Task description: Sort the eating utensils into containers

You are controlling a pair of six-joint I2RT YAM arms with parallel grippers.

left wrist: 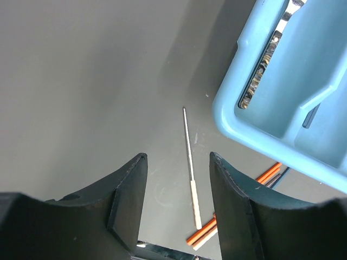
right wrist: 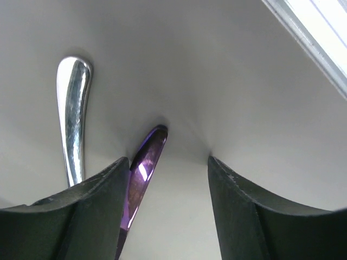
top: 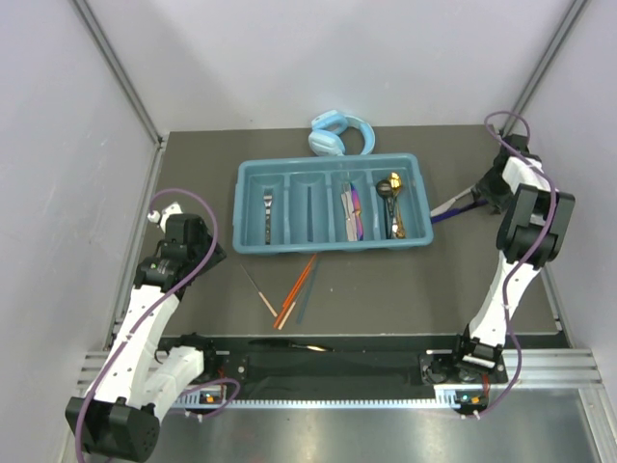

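Observation:
The blue utensil tray (top: 333, 246) holds a fork, knives and spoons in separate compartments. Right of it lie a silver utensil (right wrist: 73, 108) and a purple one (right wrist: 143, 170). My right gripper is open over them, its left finger close beside the purple handle; whether it touches is unclear. Orange chopsticks (top: 294, 289) and a thin stick with a pale end (left wrist: 195, 206) lie below the tray. My left gripper stands open at the table's left, over bare surface beside that stick.
Blue headphones (top: 328, 135) lie behind the tray. Walls and metal rails border the table on the sides and back. Free surface lies left of the tray and at the front right.

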